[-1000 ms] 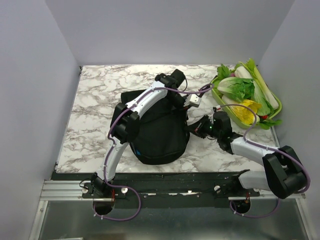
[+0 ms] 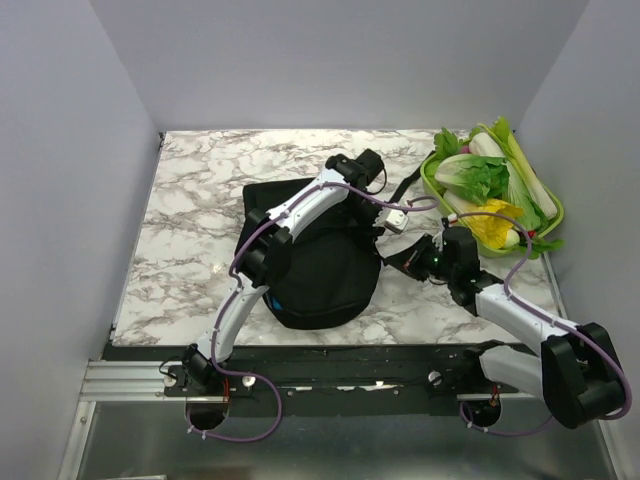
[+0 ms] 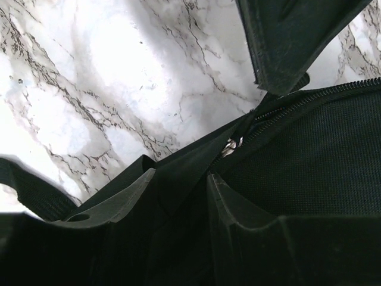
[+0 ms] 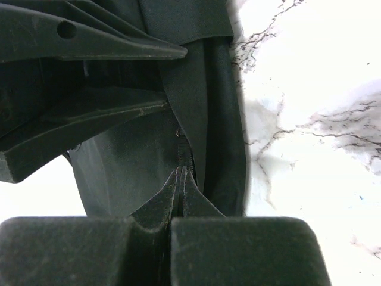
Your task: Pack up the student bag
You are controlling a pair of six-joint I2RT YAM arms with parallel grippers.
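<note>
The black student bag lies on the marbled table, left of centre. My left gripper is part open at the bag's zipped edge, with black cloth showing between its fingers and no firm grip visible. Close by, a metal zipper slider sits on the zipper, and its thin black pull runs toward my right gripper's tips. The right gripper is shut at the bag's right side. In the right wrist view the ridged pull reaches those tips; whether it is pinched or passes behind them is unclear.
A green basket of vegetables stands at the back right, near the right arm. A black strap stretches from the bag toward it. Table at the far left is bare. The two grippers are very close together.
Both arms have shifted slightly to the right, the right gripper's tips easing away from the bag's edge. The left wrist has turned a little, uncovering the strap. Bag and basket stay put.
</note>
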